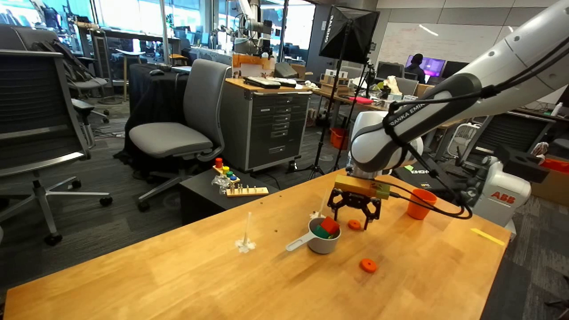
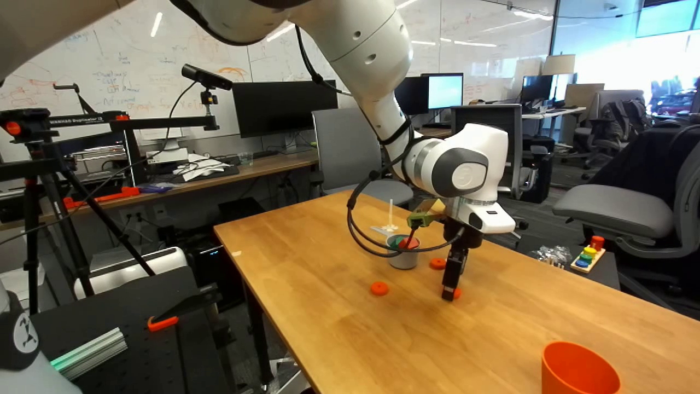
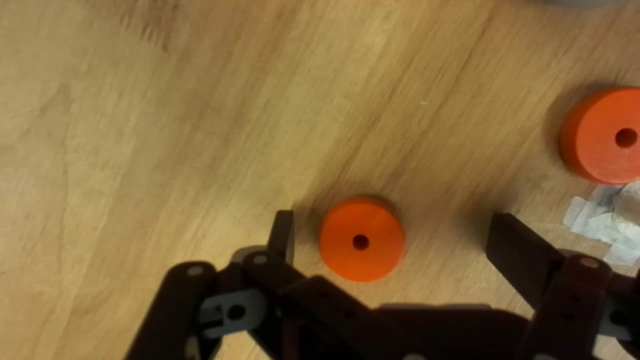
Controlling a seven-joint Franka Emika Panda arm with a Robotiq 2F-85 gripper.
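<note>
In the wrist view an orange disc [image 3: 360, 259] with a small centre hole lies flat on the wood, within the gap of my gripper. The fingers are wide open, and the disc touches neither finger. A second orange disc [image 3: 597, 141] is at the right edge, by a taped peg base [image 3: 624, 231]. Exterior view 2 shows three discs: one [image 2: 379, 288] out front, one [image 2: 437, 263] near the grey pot [image 2: 403, 261], and one [image 2: 457, 293] partly hidden behind my gripper's near finger. The pot holds red and green pieces [image 1: 330, 225].
The pot's handle [image 1: 299, 242] points left of my gripper [image 1: 350, 223]. A thin upright peg [image 1: 246, 229] is taped farther left. An orange cup [image 1: 418, 208] stands to the right. Much of the table's [image 1: 176, 272] left and front is bare.
</note>
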